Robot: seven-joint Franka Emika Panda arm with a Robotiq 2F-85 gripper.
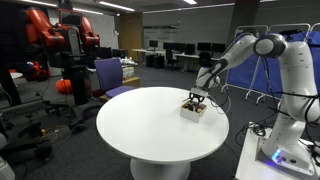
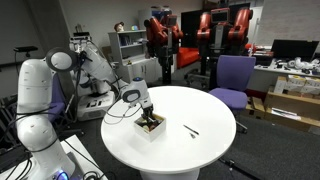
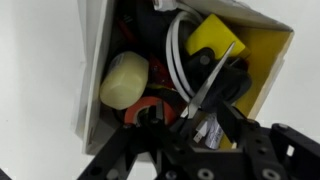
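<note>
An open-topped box (image 3: pixel 262 62) fills much of the wrist view. Inside it lie a yellow item (image 3: pixel 214 37), a pale rounded item (image 3: pixel 124 80), a white cable loop (image 3: pixel 174 52) and dark items. A thin silvery stick-like thing (image 3: pixel 212 78) slants across the contents, its lower end between the fingers of my gripper. Those fingers stand apart, and no firm hold on the stick shows. In exterior view 2 the gripper is down at the mouth of the box (image 2: pixel 149 135); the fingertips are hard to make out there.
The box stands on a round white table (image 1: pixel 150 135). A slim dark object (image 2: pixel 190 130) and a smaller item lie close together on the table in exterior view 2. Much of the tabletop is bare. A purple chair (image 2: pixel 233 80) stands behind it.
</note>
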